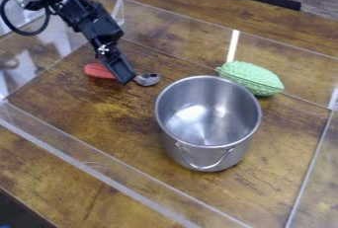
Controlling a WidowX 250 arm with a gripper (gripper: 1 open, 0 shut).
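Observation:
My black gripper (pixel 119 72) reaches down from the upper left to just over a red object (pixel 97 71), which is partly hidden behind it. A small grey metal piece (pixel 149 79) lies just right of my fingertips. The gripper looks shut, though whether anything is between the fingers is unclear. A large steel pot (pixel 208 123) stands at centre right, and a green textured oblong item (pixel 251 77) lies behind it.
The wooden table (pixel 93 148) has clear low panels or edges around the work area. Free wood shows left of the pot and at the back.

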